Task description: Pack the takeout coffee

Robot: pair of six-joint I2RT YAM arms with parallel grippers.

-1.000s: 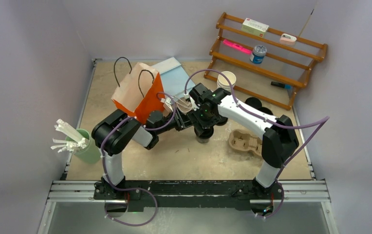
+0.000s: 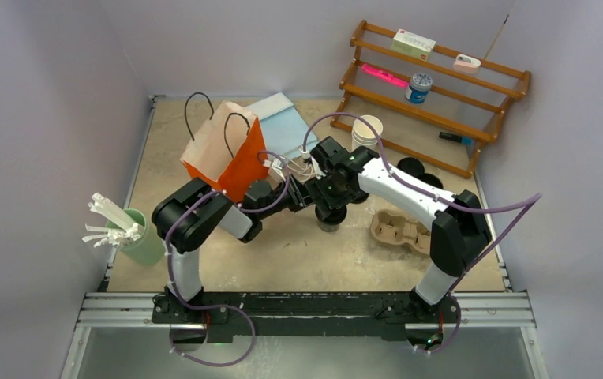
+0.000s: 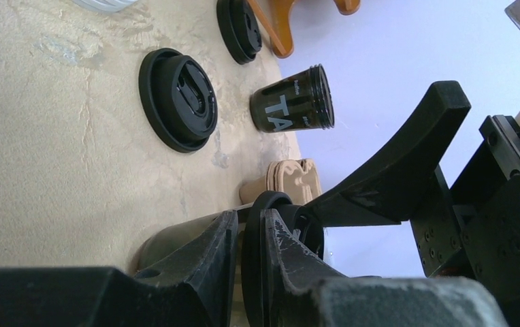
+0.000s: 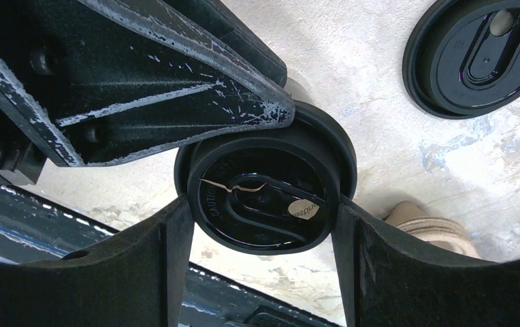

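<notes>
A cup (image 2: 329, 223) stands at mid-table, both grippers meeting over it. My right gripper is shut on a black lid (image 4: 264, 194) at the cup's top; whether it is seated I cannot tell. My left gripper (image 2: 305, 193) reaches from the left, its fingers nearly together at the cup and lid in its wrist view. An orange-and-kraft paper bag (image 2: 247, 158) stands at the back left. A cardboard carrier (image 2: 389, 231) lies right of the cup.
Spare lids (image 3: 182, 102), a dark cup (image 3: 281, 102) and white cups (image 2: 365, 130) stand behind and right. A wooden rack (image 2: 440, 118) fills the back right, a green straw holder (image 2: 142, 245) the left. The front middle is clear.
The left arm has shifted very slightly; both grippers stay at the cup and lid.
</notes>
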